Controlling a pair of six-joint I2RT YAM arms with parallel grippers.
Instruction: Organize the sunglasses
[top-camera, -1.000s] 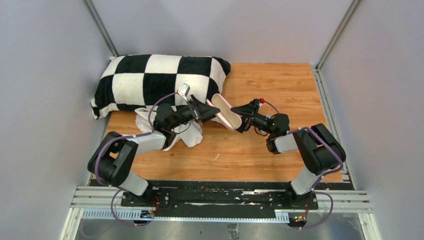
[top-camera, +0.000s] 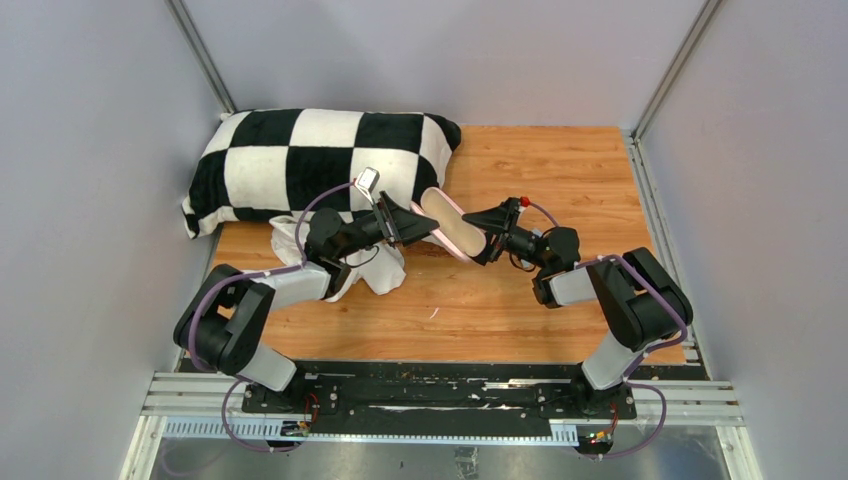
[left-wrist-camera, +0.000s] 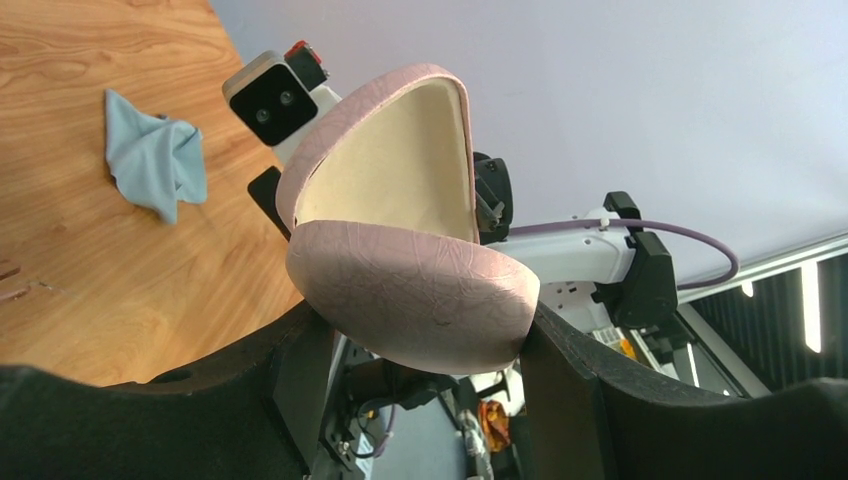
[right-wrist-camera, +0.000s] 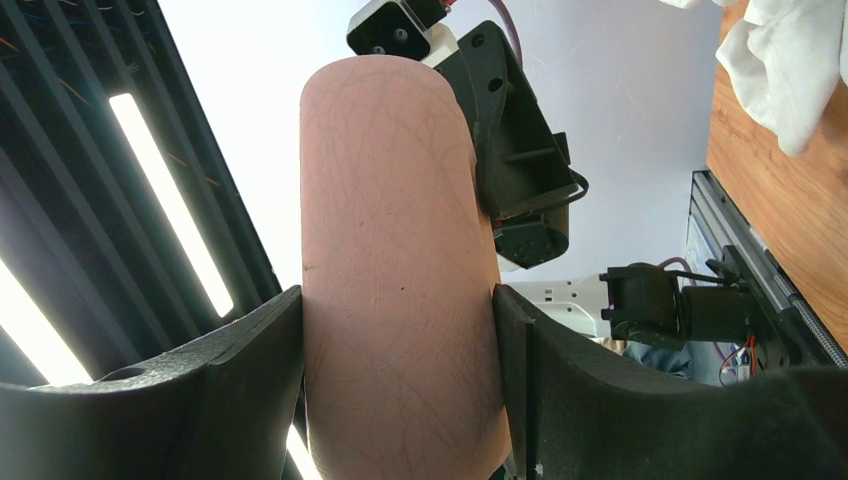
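Note:
A pink sunglasses case with a cream lining hangs above the table between both arms, its two halves spread apart. My left gripper is shut on the nearer half, one finger against each side. On the other half, my right gripper is shut, its fingers pressing the case's smooth pink outside. In the left wrist view the visible part of the lining is bare; the nearer half's inside is hidden there. I cannot make out any sunglasses for certain.
A black-and-white checkered cushion fills the back left. A white cloth lies partly under the left arm. A light blue cloth rests on the wooden table. The table's front middle is mostly clear.
The case's halves stand slightly wider apart than a second ago, with more of the lining showing. Both arms have hardly moved.

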